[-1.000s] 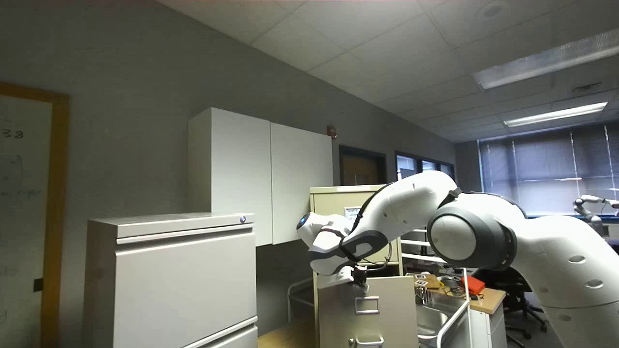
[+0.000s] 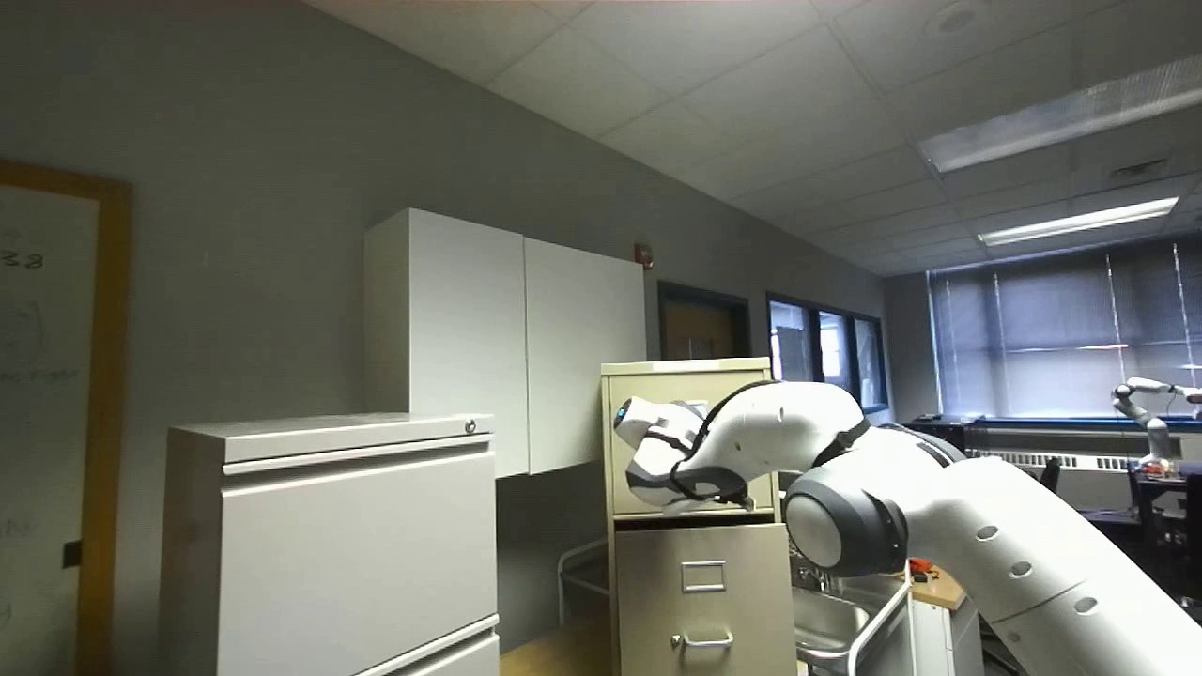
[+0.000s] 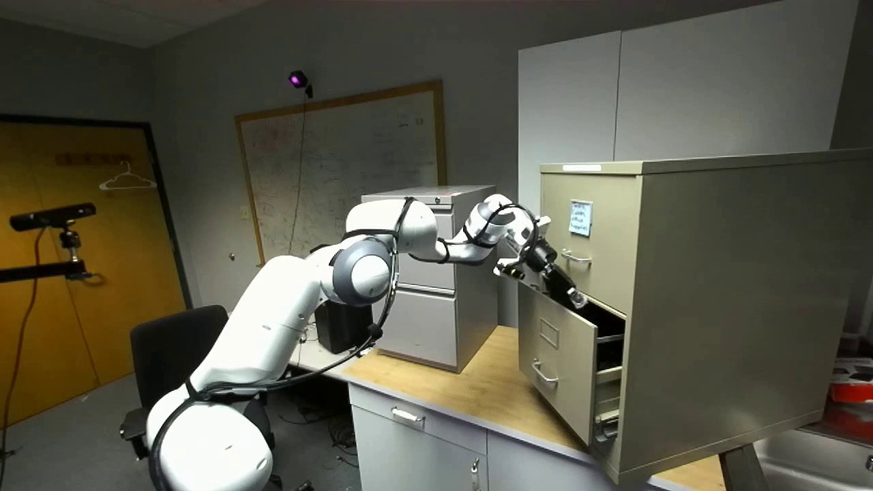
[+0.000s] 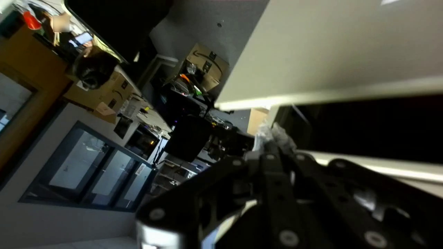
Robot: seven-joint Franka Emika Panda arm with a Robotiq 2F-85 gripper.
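A beige filing cabinet point(image 3: 728, 303) has its lower drawer point(image 3: 558, 360) partly pulled out, with a dark opening behind the drawer's front. My gripper point(image 3: 578, 299) is shut, pointing down at the top of that opening, close to the drawer front's upper edge. Whether its tips touch the cabinet or drawer cannot be told. In the wrist view the pale fingertips point(image 4: 274, 139) lie together beside the dark gap, with nothing visible between them. From the other side, the drawer front point(image 2: 704, 597) shows below my arm, and the gripper is mostly hidden behind the wrist.
A grey cabinet point(image 3: 417, 319) stands left of the beige one on the wooden counter point(image 3: 458, 393). White wall cupboards point(image 2: 530, 338) hang behind. A sink point(image 2: 828, 620) lies on the beige cabinet's other side. Some bare counter shows between the two cabinets.
The drawer front sits further in, nearer the cabinet body, than before. My arm has moved towards the cabinet, and the wrist has shifted up and right in exterior view 1.
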